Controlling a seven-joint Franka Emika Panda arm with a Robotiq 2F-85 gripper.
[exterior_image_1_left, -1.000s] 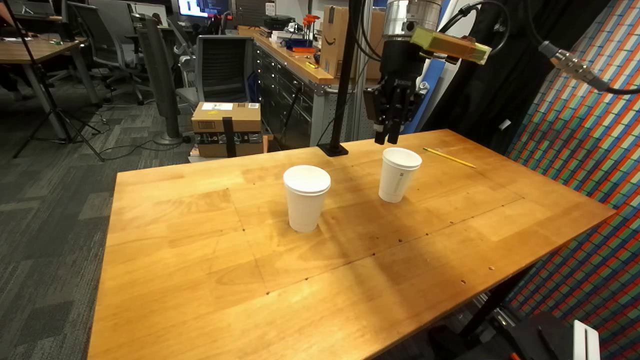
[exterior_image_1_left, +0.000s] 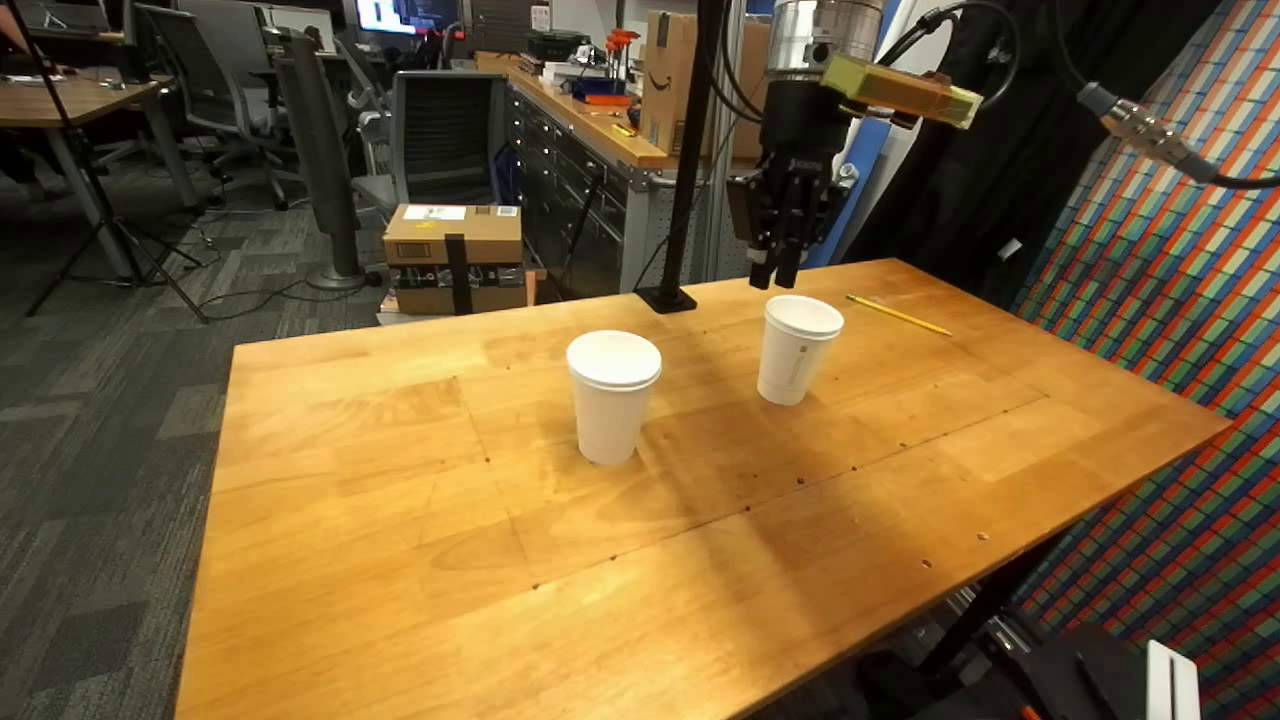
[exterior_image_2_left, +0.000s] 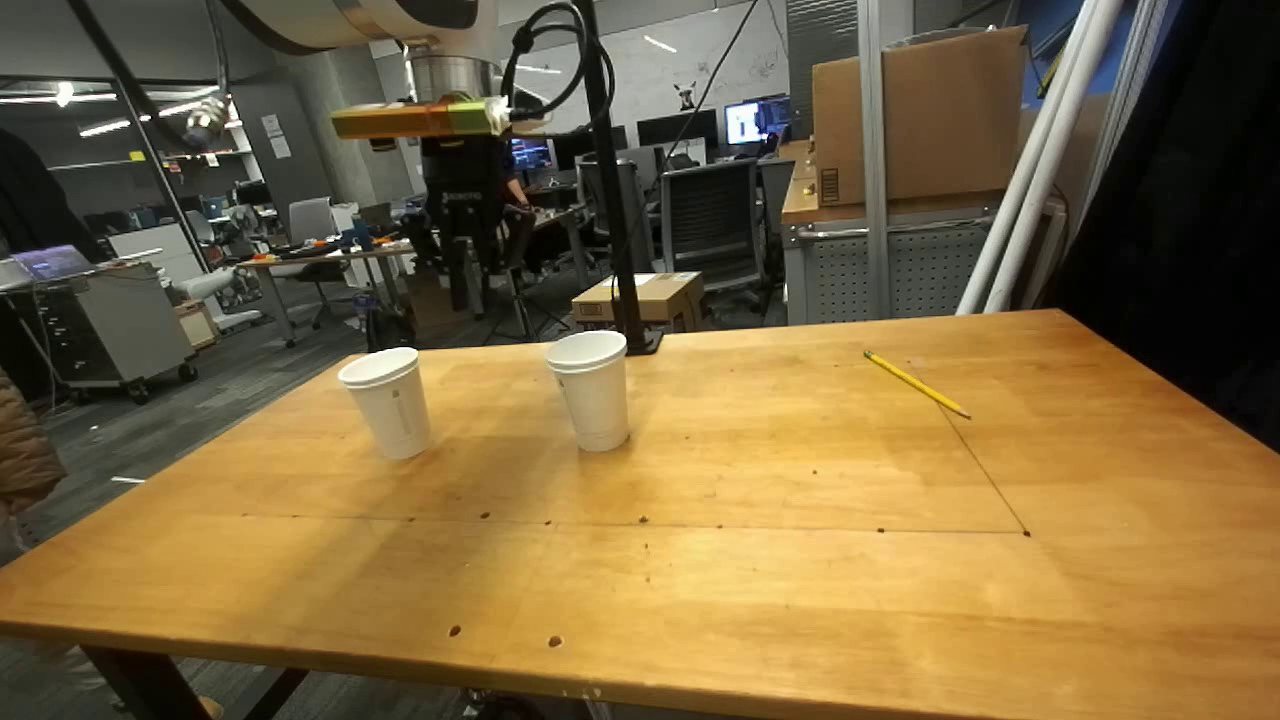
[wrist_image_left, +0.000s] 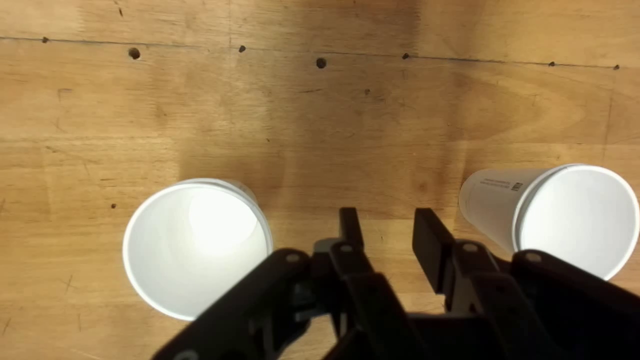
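Two white paper cups stand upright on the wooden table. One is the left cup (exterior_image_1_left: 611, 420) in exterior view 1, also the left cup (exterior_image_2_left: 401, 420) in exterior view 2. Nearer the pencil stands the right cup (exterior_image_1_left: 789, 364), which exterior view 2 shows as the right cup (exterior_image_2_left: 596, 408). From the wrist, a cup (wrist_image_left: 192, 252) appears at lower left and the other cup (wrist_image_left: 495, 201) at right, with small print on its side. My gripper is open between them in that view, empty. Both exterior views show the gripper (exterior_image_1_left: 777, 274) (exterior_image_2_left: 469, 294) hanging above cup height.
A yellow pencil (exterior_image_1_left: 897, 314) (exterior_image_2_left: 915, 384) lies on the table's right part. At the table's back edge rises a black pole (exterior_image_2_left: 618, 216) on a base (exterior_image_1_left: 666, 299). The front half of the tabletop (exterior_image_1_left: 468, 600) is clear.
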